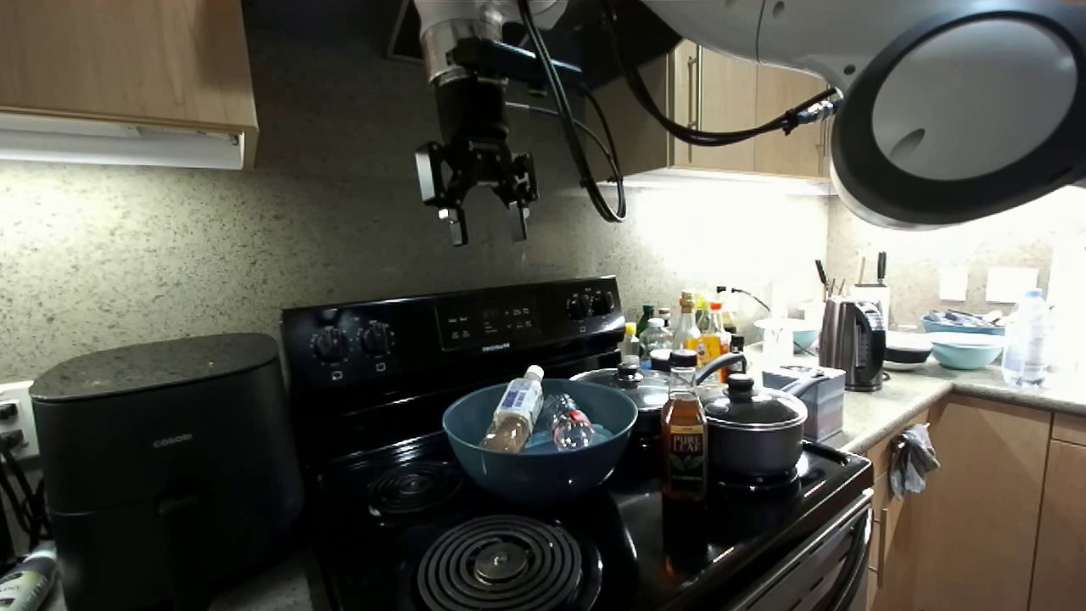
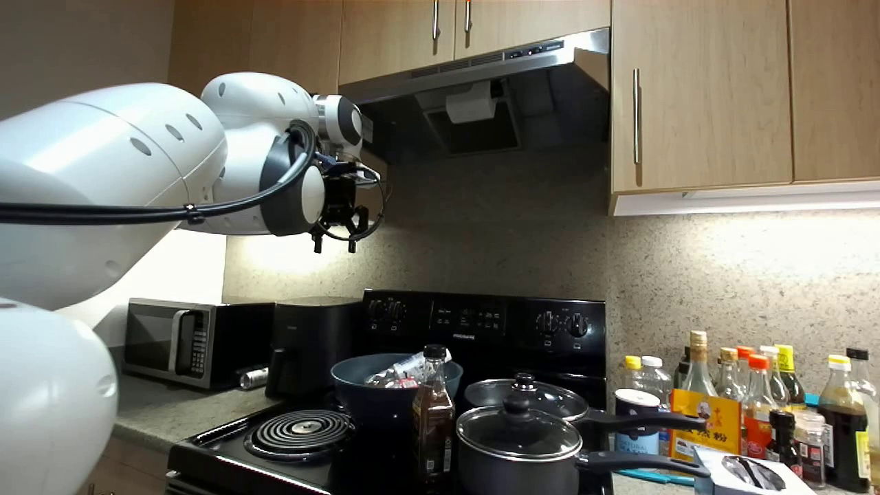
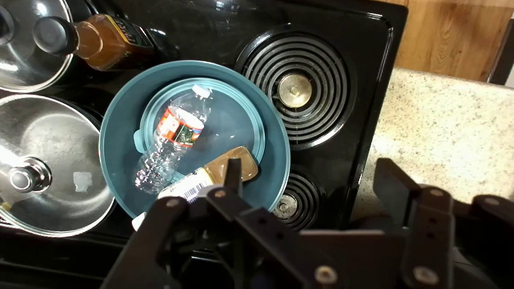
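High over the stove hangs my gripper [image 1: 489, 232], open with nothing between its fingers. Below it, a teal bowl [image 1: 545, 470] rests on the stovetop. Inside the bowl, a clear bottle with a red label [image 3: 179, 127] lies on a lighter teal round lid or dish [image 3: 224, 108]. Beside it, a bottle with a brown base and white label [image 3: 233, 166] leans toward the rim; my finger covers part of it in the wrist view. Upright next to the bowl stands a capped Pure Leaf tea bottle [image 1: 684, 433].
Lidded pots, including a grey one [image 1: 754, 433], crowd the stove beside the tea bottle. A coil burner [image 1: 501, 565] in front of the bowl is bare. A black air fryer [image 1: 168, 458] stands on the left, and the range hood [image 2: 487, 91] is overhead.
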